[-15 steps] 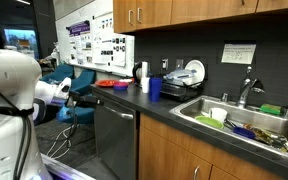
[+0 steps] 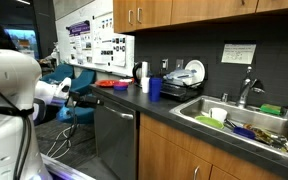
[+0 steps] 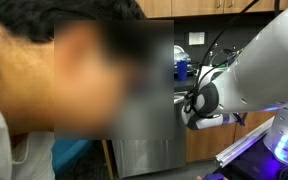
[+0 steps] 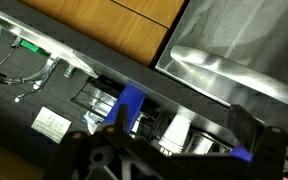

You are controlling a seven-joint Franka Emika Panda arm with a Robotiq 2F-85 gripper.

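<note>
My gripper is open, its two dark fingers (image 4: pixel 116 122) wide apart with nothing held between them. Ahead of it in the wrist view is the stainless dishwasher (image 4: pixel 206 32) with its long bar handle (image 4: pixel 236 74), apart from the fingers. Exterior view 1 shows the dishwasher (image 2: pixel 115 138) shut under the counter, the white arm (image 2: pixel 9 95) reaching in from the left. In exterior view 2 the arm (image 3: pixel 187 103) is large and mostly white with black parts, its wrist near the dishwasher's top edge.
On the counter (image 2: pixel 179 118) stand a blue container (image 2: pixel 155 88), a dish rack with plates (image 2: pixel 192 72) and red items (image 2: pixel 112 83). The sink (image 2: pixel 246 117) holds several things. A person's head (image 3: pixel 64 15) fills the left of exterior view 2. Cables (image 2: pixel 56 150) lie on the floor.
</note>
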